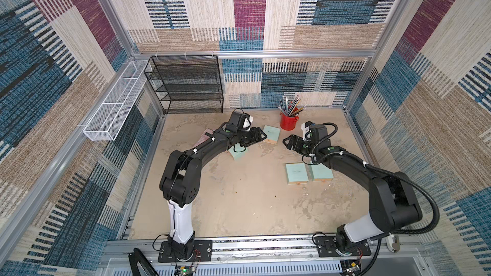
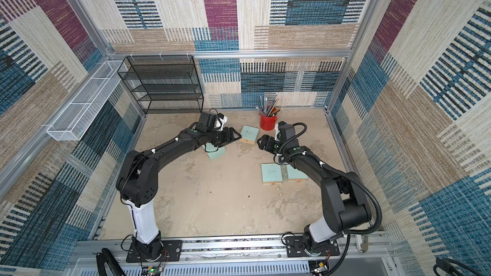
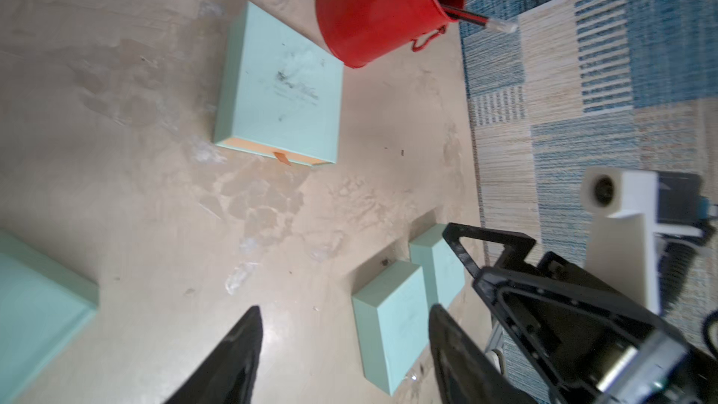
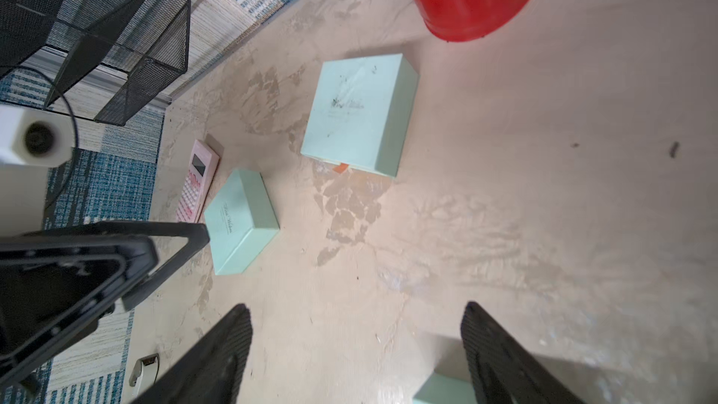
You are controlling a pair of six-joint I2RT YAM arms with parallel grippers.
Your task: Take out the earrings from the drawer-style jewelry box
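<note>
Between my two grippers, at the back of the table, sits a mint-green drawer-style box (image 1: pixel 271 133) with an orange pull tab on its front edge; its drawer looks closed. My left gripper hovers left of this box, fingers apart, holding nothing. To the box's right and nearer the front is my right gripper, also open and empty. Two similar mint boxes, a left one (image 1: pixel 296 172) and a right one (image 1: pixel 322 173), stand side by side at front right. Another mint box (image 4: pixel 239 220) lies partly under the left arm. I cannot make out any earrings for certain.
A red bucket (image 1: pixel 289 122) of pencils stands just behind the back box. Tiny pale specks lie before the front-right boxes. A pink calculator (image 4: pixel 198 181) and a black mesh rack (image 1: pixel 186 84) are at back left. The front middle of the table is clear.
</note>
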